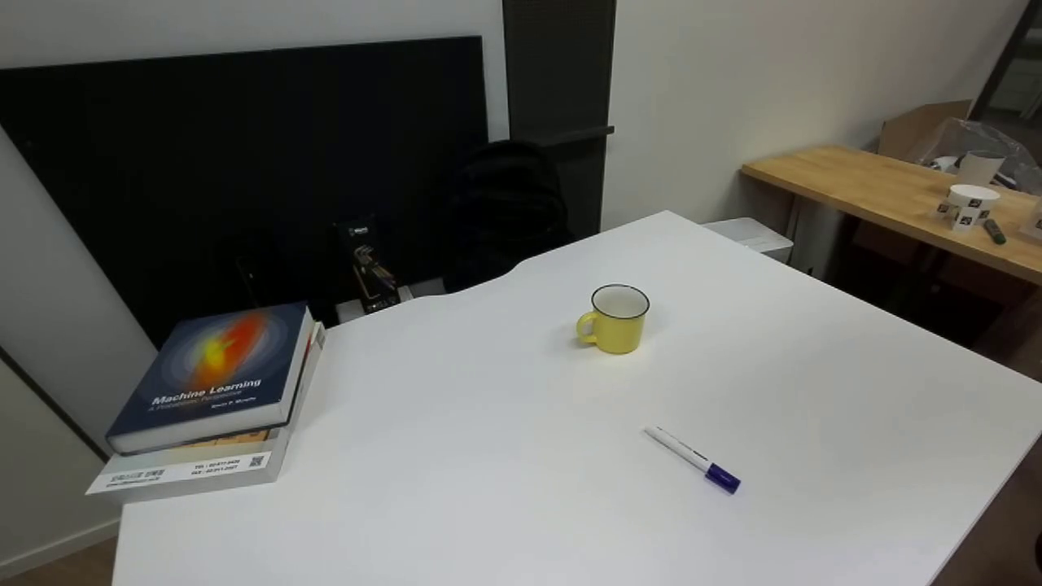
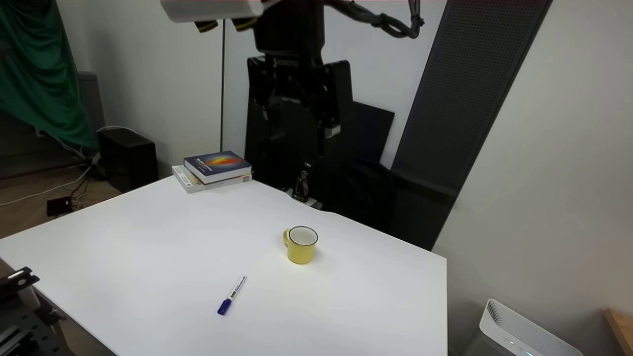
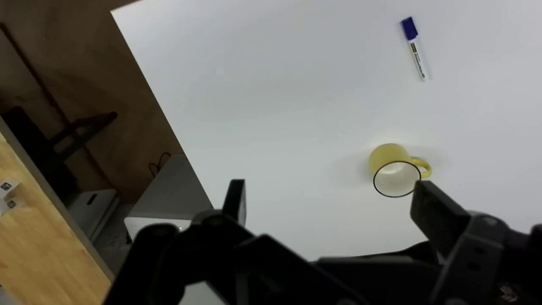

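Note:
A yellow mug [image 1: 617,330] with a dark rim stands upright on the white table [image 1: 410,420], its handle toward the books. In front of it lies a white marker [image 1: 684,450] with a purple-blue cap. High over the table in the second exterior view, my gripper [image 2: 300,133] is open, well clear of both. From the wrist, the gripper shows its fingers spread wide with nothing between them. The mug [image 3: 390,157] appears beyond the right finger [image 3: 438,216], and the marker [image 3: 416,53] farther off near the top. Exterior view 1 does not show the gripper.
Two stacked books [image 1: 210,381] sit at one table corner. Dark panels and a backpack [image 1: 508,210] stand behind the table. A wooden side table [image 1: 840,181] and a white boxy appliance [image 2: 522,329] are off its edge. Much of the tabletop is bare.

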